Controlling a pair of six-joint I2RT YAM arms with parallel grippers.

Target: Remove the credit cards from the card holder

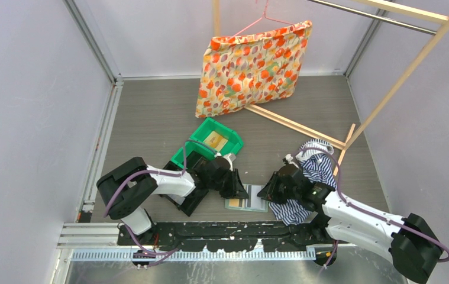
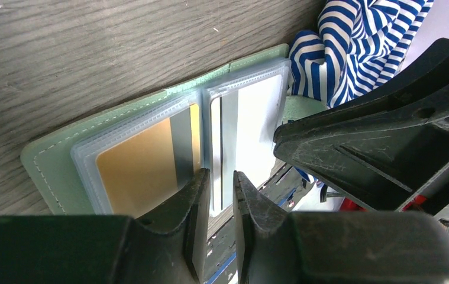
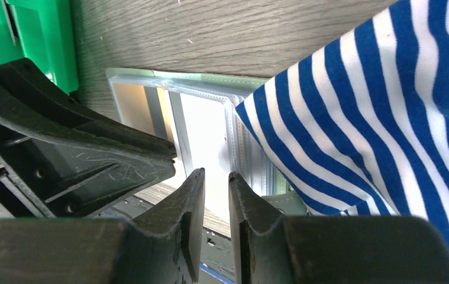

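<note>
The pale green card holder [image 2: 62,142] lies open on the table, with clear plastic sleeves. A gold card [image 2: 142,168] with a dark stripe sits in one sleeve, and a white card [image 2: 256,121] with a grey stripe in the other. My left gripper is low over the boundary between these sleeves, its fingers slightly apart with no card gripped. In the right wrist view, my right gripper hovers at the white card [image 3: 205,133], fingers apart and nothing held. The grippers' bodies hide part of the holder from above.
A striped blue-and-white cloth [image 3: 352,112] overlaps the holder's right end. Behind my left arm stands a green bin [image 1: 233,142] beside a black tray [image 1: 195,201]. Bare table [image 1: 157,112] stretches out at the back left.
</note>
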